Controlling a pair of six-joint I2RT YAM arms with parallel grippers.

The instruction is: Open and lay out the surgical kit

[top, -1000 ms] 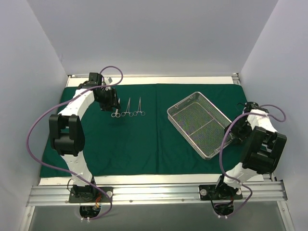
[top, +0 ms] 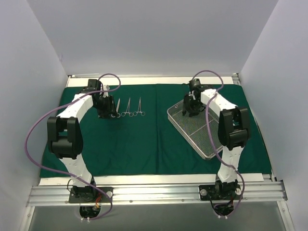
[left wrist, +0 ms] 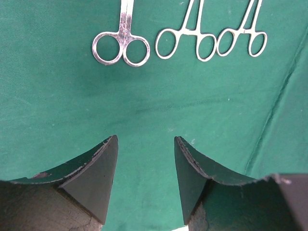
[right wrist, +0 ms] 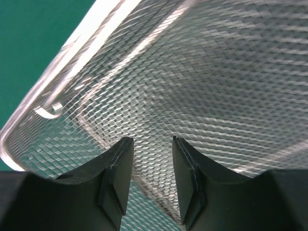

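Note:
Scissors (left wrist: 126, 29) and two clamps, a middle clamp (left wrist: 189, 32) and a right clamp (left wrist: 243, 30), lie side by side on the green cloth (top: 125, 149). My left gripper is part open near their handles, nothing between its fingers. A wire-mesh tray (top: 192, 139) rests tilted in direction on the cloth's right half, and no instruments show in it. Over the tray's far left end hangs my right gripper, its fingers apart and empty. The right arm hides part of the tray in the top view.
Grey walls (top: 154, 38) close in the back and sides. The cloth's left front and the strip between the instruments and the tray are bare. A metal rail (top: 154, 192) runs along the front edge.
My right arm has swung left from the tray's right side to above its far end. The left gripper has shifted slightly left and toward the front. Tray and instruments lie unmoved.

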